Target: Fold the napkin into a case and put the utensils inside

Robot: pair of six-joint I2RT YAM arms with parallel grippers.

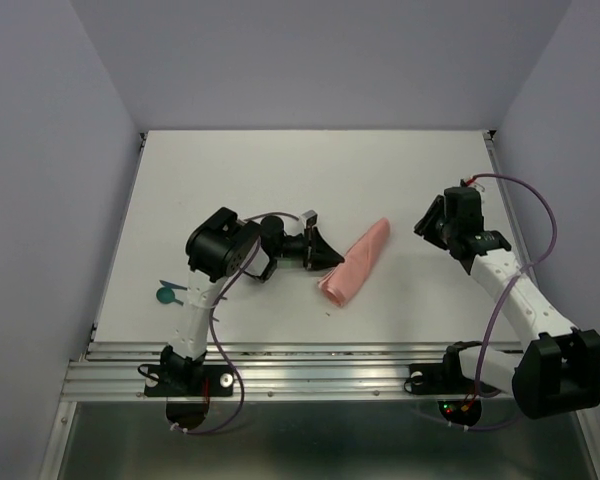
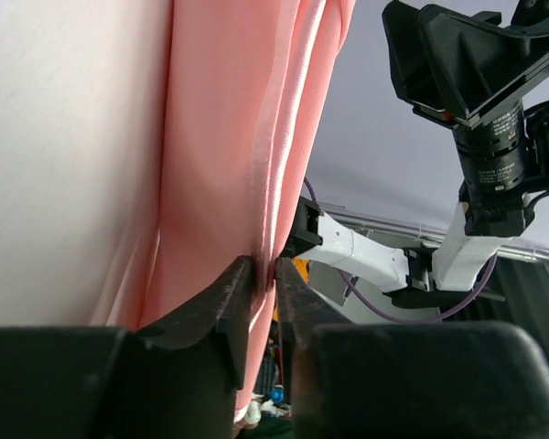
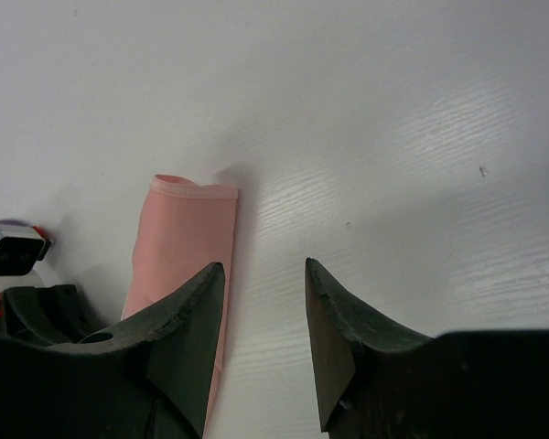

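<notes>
The pink napkin (image 1: 360, 260) lies folded into a long, narrow strip, running diagonally from lower left to upper right at mid table. My left gripper (image 1: 330, 264) is at its lower left edge; in the left wrist view its fingertips (image 2: 240, 279) meet at a hemmed fold, and I cannot tell how far apart they are. My right gripper (image 1: 424, 230) stands open to the right of the napkin, above the table, with nothing between its fingers. Teal utensils (image 1: 166, 295) lie at the left front of the table, partly hidden by the left arm.
The white table (image 1: 220, 165) is clear at the back and to the right of the napkin. The metal rail (image 1: 290, 349) runs along the front edge.
</notes>
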